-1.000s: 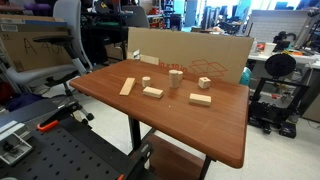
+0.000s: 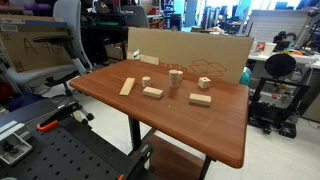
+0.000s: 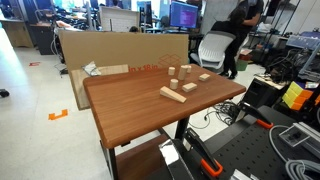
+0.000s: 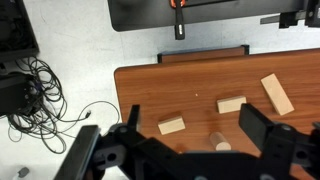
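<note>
Several pale wooden blocks are spread over a brown table (image 2: pixel 225 130). In exterior view 1 they are a long flat block (image 2: pixel 127 86), a small block (image 2: pixel 146 80), a low block (image 2: pixel 152 92), a taller round piece (image 2: pixel 175 78), a cube-like block (image 2: pixel 204 82) and a rectangular block (image 2: pixel 200 99). My gripper shows only in the wrist view, open, its dark fingers wide apart above the table. Between and beyond them lie a small block (image 4: pixel 171 125), a round piece (image 4: pixel 219 142), another block (image 4: pixel 231 104) and a long block (image 4: pixel 277 94).
A cardboard panel (image 2: pixel 190 53) stands along the table's far side. A black work surface (image 2: pixel 85 150) adjoins the near side, with red-handled clamps (image 3: pixel 211 167). Loose black cables (image 4: pixel 42 100) lie on the floor. Much of the tabletop is bare.
</note>
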